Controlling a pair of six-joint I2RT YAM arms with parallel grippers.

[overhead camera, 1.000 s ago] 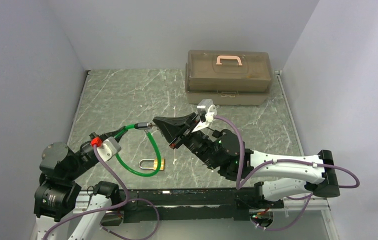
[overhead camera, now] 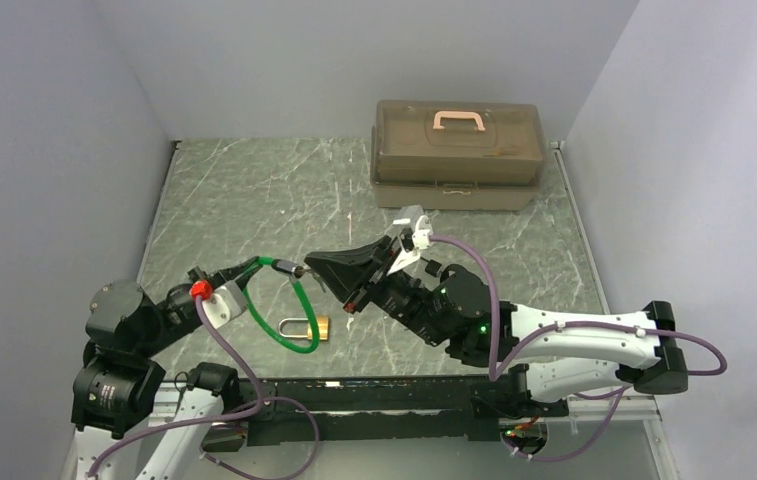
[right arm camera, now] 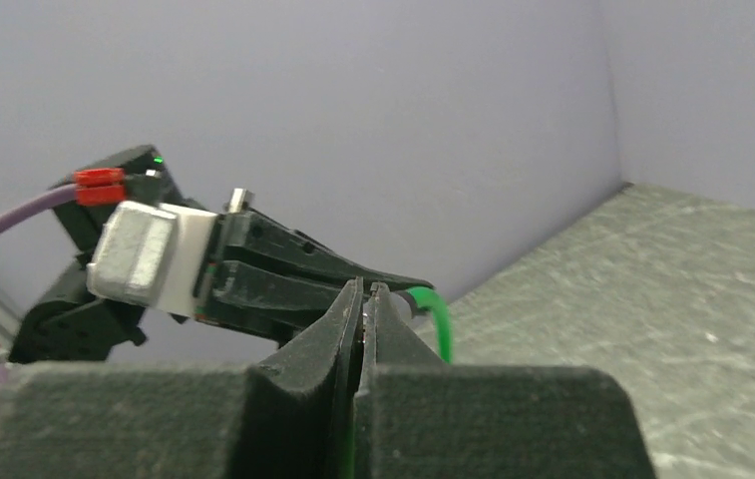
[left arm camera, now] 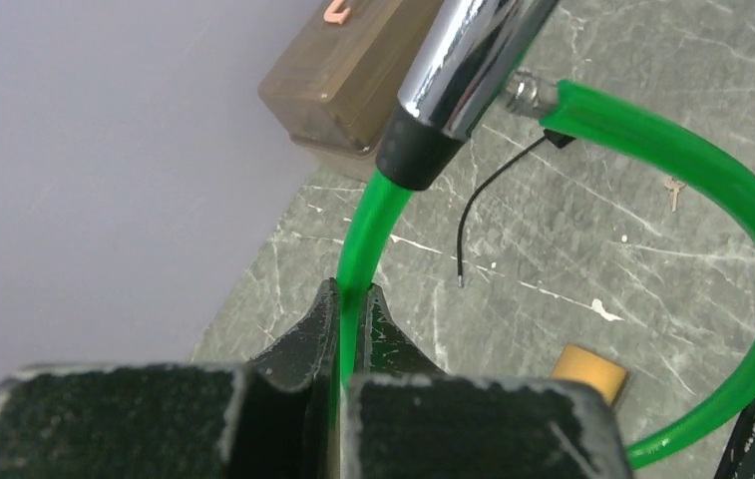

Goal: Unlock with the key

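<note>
My left gripper is shut on the green cable lock (left arm camera: 702, 160), whose chrome lock head (left arm camera: 458, 55) hangs above it in the left wrist view. A silver end piece at the loop's other end sits beside the head. My right gripper is shut at the lock head's end in the top view; whether a key is between its fingers I cannot tell. A small key (left arm camera: 675, 190) appears beyond the loop in the left wrist view. A brass padlock (overhead camera: 316, 328) lies on the mat below.
A brown toolbox (overhead camera: 459, 150) stands at the back right of the marble floor. Grey walls enclose both sides and the back. The back left floor is clear.
The left gripper and lock head have shifted slightly since a second ago, now sitting a little lower in the top view. The right gripper has moved slightly down too.
</note>
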